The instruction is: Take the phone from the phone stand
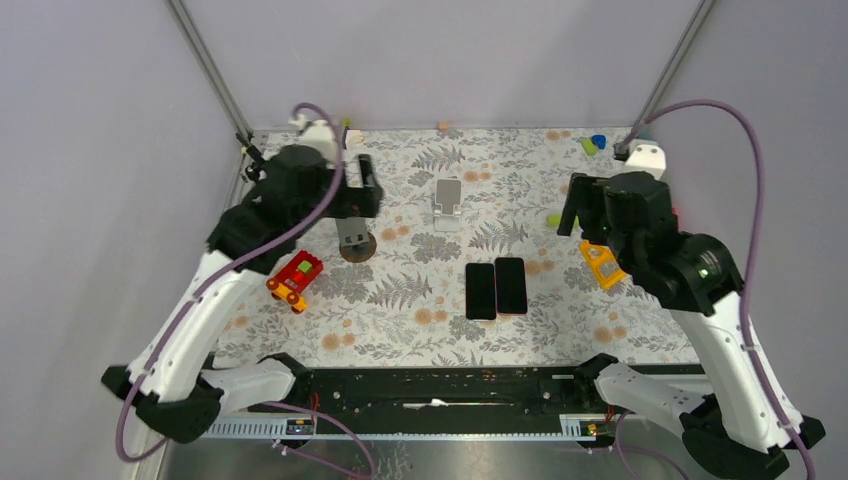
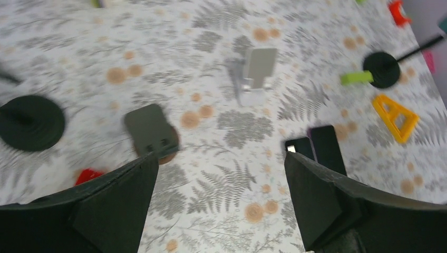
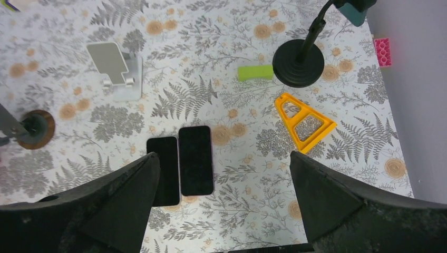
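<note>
At the upper right of the right wrist view, a teal phone-like slab (image 3: 352,15) sits in the holder of a black stand with a round base (image 3: 287,74); most of the slab is cut off. Two black phones (image 1: 480,292) (image 1: 511,287) lie flat side by side on the table. A pale folding stand (image 1: 447,196) behind them is empty, as is a grey stand on a round base (image 2: 150,129). My left gripper (image 1: 367,188) hangs open above and behind that grey stand. Right of the pale stand, my open right gripper (image 1: 577,205) is in the air with nothing between its fingers.
A red and yellow toy vehicle (image 1: 295,280) lies at the left. Another black round base (image 2: 31,124) shows in the left wrist view. At the right lie an orange frame (image 3: 303,121) and a lime block (image 3: 255,73). The front middle of the table is mostly clear.
</note>
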